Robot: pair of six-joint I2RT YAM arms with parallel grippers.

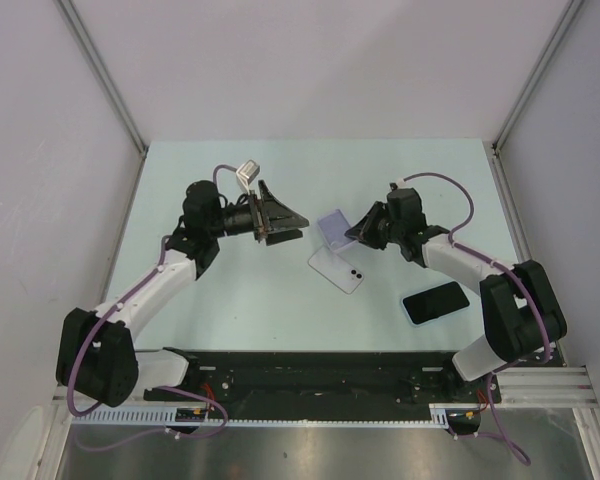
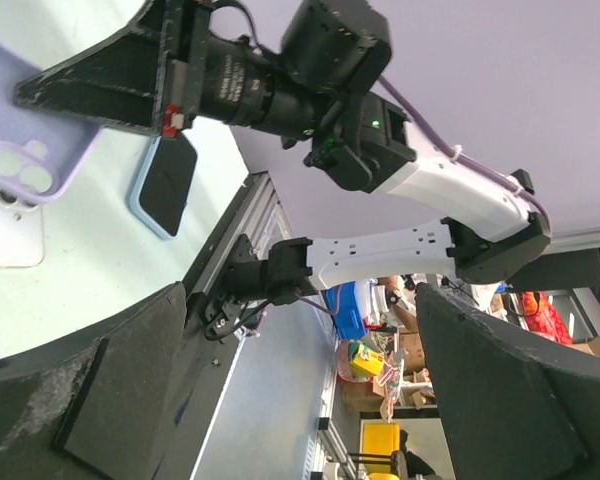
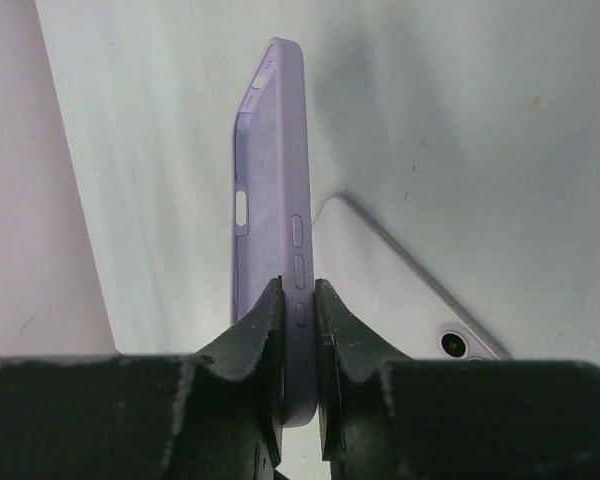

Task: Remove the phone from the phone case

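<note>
The lilac phone case (image 1: 333,228) is tilted up over the table, its inside showing empty. My right gripper is shut on the case's long edge, a finger on each side, seen in the right wrist view. Below the case a white phone (image 1: 332,266) lies on the table, back up, its camera lenses toward the right. The case overlaps the phone's far part from above. To the left, my left gripper (image 1: 298,228) stands open with nothing between its fingers, apart from both case and phone.
A dark phone-like slab (image 1: 436,302) lies at the front right of the white table, near the right arm. The table's front middle and far side are clear.
</note>
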